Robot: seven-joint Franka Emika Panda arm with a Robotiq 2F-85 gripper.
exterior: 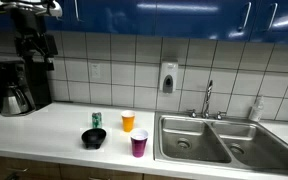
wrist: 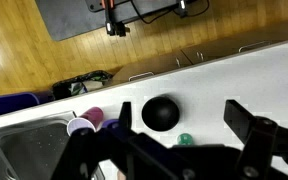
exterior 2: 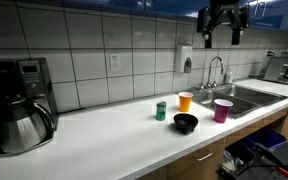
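High above the counter, my gripper (exterior: 35, 62) is open with nothing between its fingers, well clear of everything below. On the white counter sits a black bowl (exterior: 94, 138); from above, the bowl (wrist: 160, 113) appears between the spread fingers, far beneath them. A small green object (exterior 2: 161, 111) stands behind the bowl. An orange cup (exterior: 128, 121) is upright near the sink, and a magenta cup (exterior 2: 222, 110) stands closer to the counter's front edge. In the wrist view the gripper hides part of the area behind the bowl.
A double sink (exterior: 209, 140) with a faucet (exterior: 208, 98) takes up the right side. A coffee maker (exterior 2: 24, 105) stands at the far left. Blue cabinets (exterior: 199, 20) hang overhead, and a soap dispenser (exterior: 169, 77) is on the tiled wall. The counter between the coffee maker and the bowl is bare.
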